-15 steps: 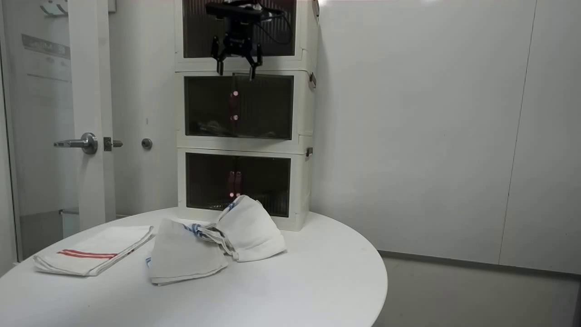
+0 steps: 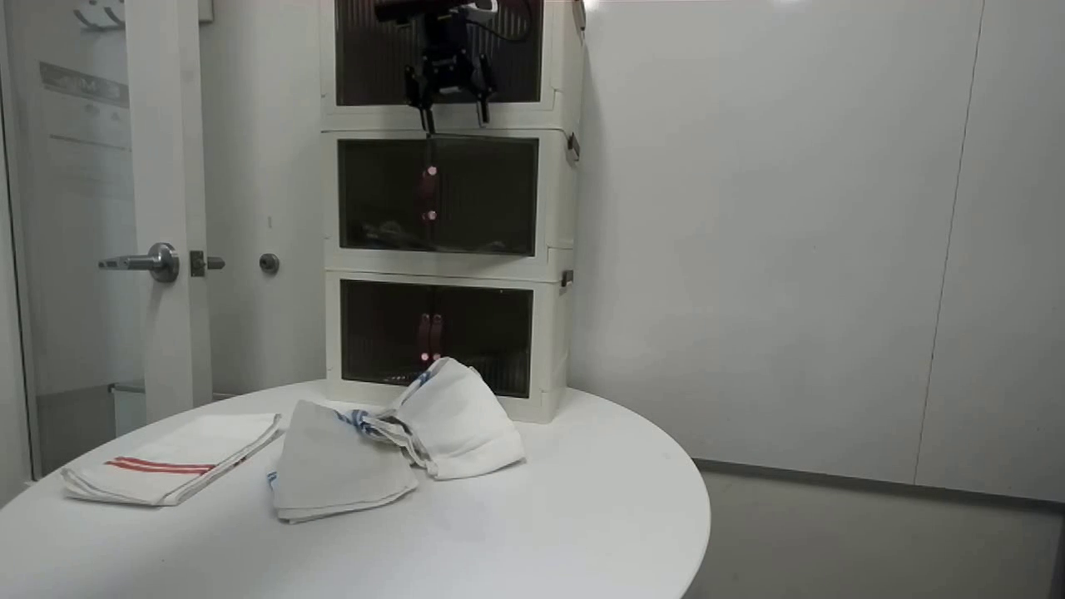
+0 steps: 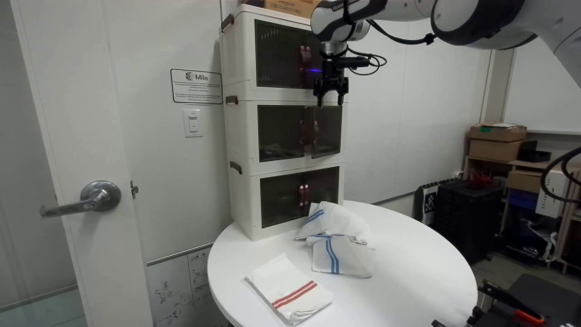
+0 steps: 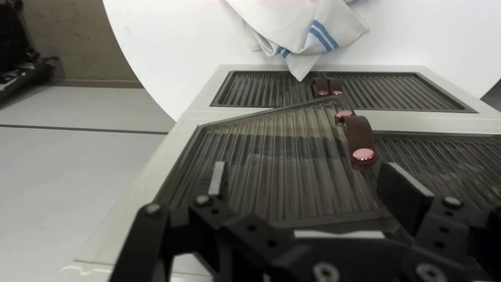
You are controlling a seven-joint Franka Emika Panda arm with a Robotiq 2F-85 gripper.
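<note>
My gripper [image 2: 456, 118] hangs high in front of the white cabinet stack, near the top of the middle unit. Its fingers stand open, and nothing shows between the fingers in the wrist view. Beyond them is the middle cabinet's dark ribbed door [image 4: 291, 159], on the right side in both exterior views. That door is slightly ajar, its edge tilted outward. It carries a brown strap handle [image 4: 360, 138] with pink studs, close to my right finger in the wrist view. The neighbouring door [image 3: 280, 133] of this unit looks shut. No contact between gripper and door can be made out.
On the round white table [image 2: 599, 499] lie two crumpled blue-striped cloths, one [image 3: 343, 220] against the bottom cabinet [image 2: 544, 349], the other [image 3: 343, 259] in front. A folded red-striped cloth [image 3: 288, 289] lies apart. The table's right side is clear.
In exterior view 1 my gripper has shifted right and slightly up, and its tilt has changed. The cloths and doors look unmoved.
</note>
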